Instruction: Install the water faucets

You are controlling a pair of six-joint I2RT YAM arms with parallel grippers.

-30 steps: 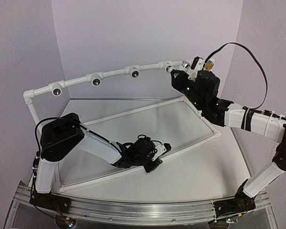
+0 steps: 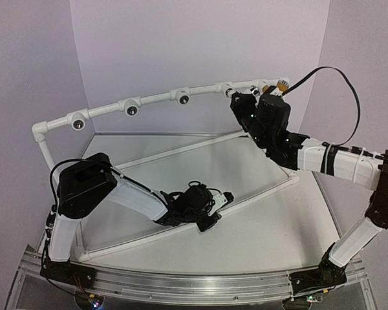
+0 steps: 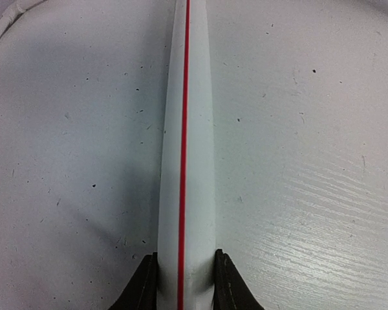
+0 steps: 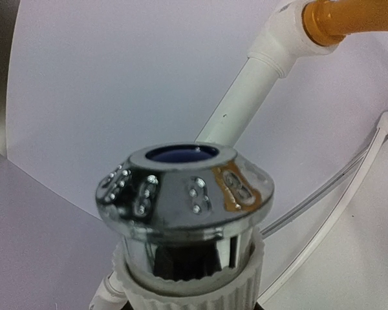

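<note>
My left gripper (image 2: 213, 213) is down on the front white pipe of the frame; its fingers close round that red-striped pipe (image 3: 197, 155). My right gripper (image 2: 243, 97) is up at the top rail (image 2: 155, 98), toward its right end. In the right wrist view a chrome faucet fitting (image 4: 184, 194) with a ribbed white collar (image 4: 191, 297) fills the lower middle; fingertips barely show beneath it, shut on it. An orange fitting (image 4: 349, 16) sits in a white tee on the rail behind. Several tees with dark round openings (image 2: 77, 123) line the rail leftward.
The white pipe frame (image 2: 181, 148) stands on a pale board inside pale walls, with an aluminium rail (image 2: 187, 278) along the front. The board's front right (image 2: 271, 232) is clear.
The right gripper's body has shifted slightly left and turned a little at the top rail, and its cable has lowered. The left arm has shifted slightly toward the back right.
</note>
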